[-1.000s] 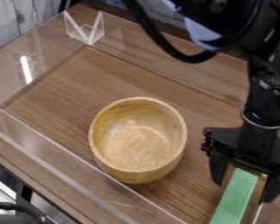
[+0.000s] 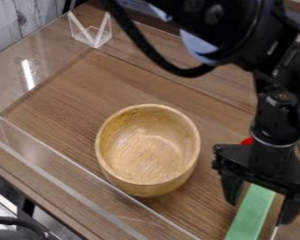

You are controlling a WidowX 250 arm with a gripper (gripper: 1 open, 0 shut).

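The black gripper [image 2: 255,172] at the right reaches down over the upper end of a green rectangular strip [image 2: 250,216] in the lower right; its fingers are apart. A small red object [image 2: 247,142] is mostly hidden behind the gripper. A round wooden bowl [image 2: 146,150] sits left of the gripper on the wooden table [image 2: 78,103].
A clear plastic piece [image 2: 91,28] stands at the upper left. The table is otherwise clear behind the bowl and to its left. A clear edge runs along the lower left, with dark cables beyond it.
The arm and gripper have shifted slightly left, and a small red object now shows behind the gripper. The bowl and green strip look unmoved.
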